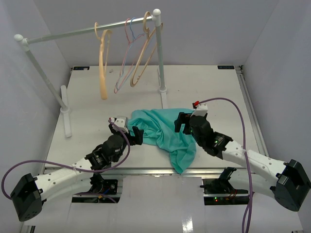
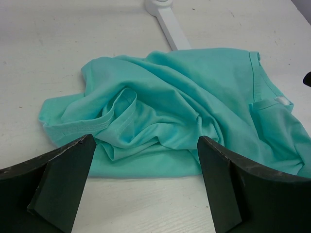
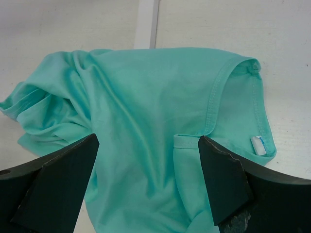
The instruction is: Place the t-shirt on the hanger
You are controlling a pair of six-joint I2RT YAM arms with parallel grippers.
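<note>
A teal T-shirt lies crumpled on the table between the arms, a small white tag near one edge. My left gripper is open, over the shirt's left side with nothing between its fingers. My right gripper is open above the shirt's right part, also empty. Several hangers hang from the rail at the upper left: wooden ones and thin pink and blue ones.
The white rack post stands on a foot behind the shirt; another foot is at left. Bare table lies at the back right. A metal edge runs along the front.
</note>
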